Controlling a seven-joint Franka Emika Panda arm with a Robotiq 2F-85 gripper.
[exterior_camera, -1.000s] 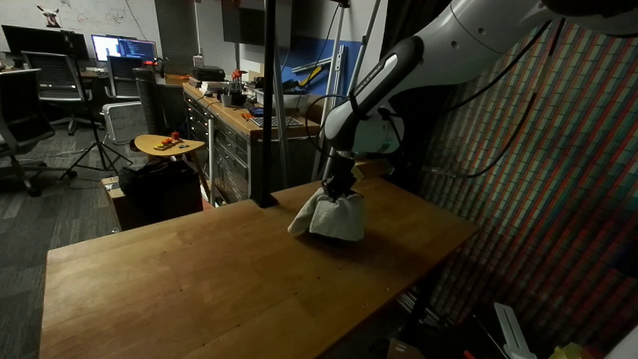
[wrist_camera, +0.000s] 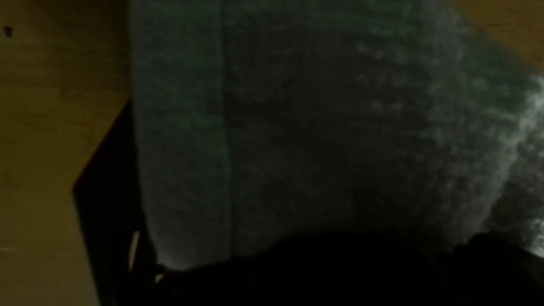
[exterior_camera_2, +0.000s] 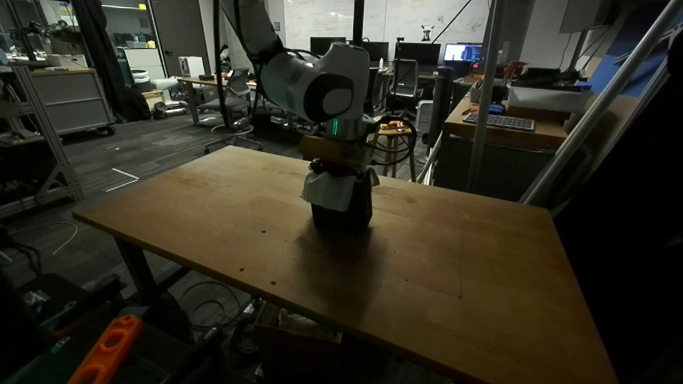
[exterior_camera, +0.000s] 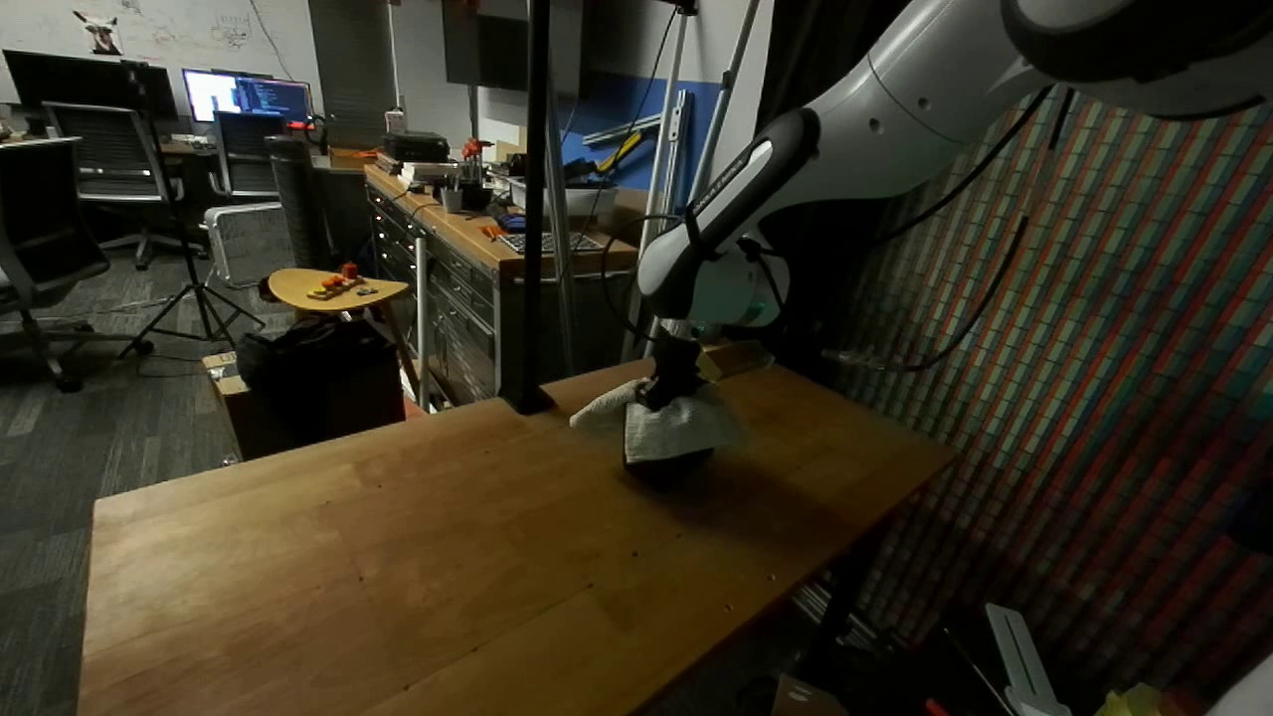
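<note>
A pale cloth [exterior_camera: 674, 428] hangs from my gripper [exterior_camera: 670, 384], which is shut on it. Beneath the cloth a black box-shaped object [exterior_camera_2: 342, 221] stands on the wooden table, its upper part covered. The cloth [exterior_camera_2: 330, 190] drapes over the near face of this object in exterior view 2. Grey, dim cloth [wrist_camera: 326, 127] fills most of the wrist view, with a dark edge of the black object [wrist_camera: 109, 188] showing at the left. My fingertips are hidden by cloth and shadow, and whether the cloth rests on the object's rim cannot be told.
The wooden table [exterior_camera: 394, 537] is bare apart from the cloth and black object, with wide free room toward exterior view 1's left. A dark upright post [exterior_camera: 533, 239] stands at the table's back edge. A small stool [exterior_camera: 334, 290] is beyond the table.
The arm has shifted slightly left and down in exterior view 1. The cloth's lower edges sit higher and spread outward, and more of the black object shows beneath.
</note>
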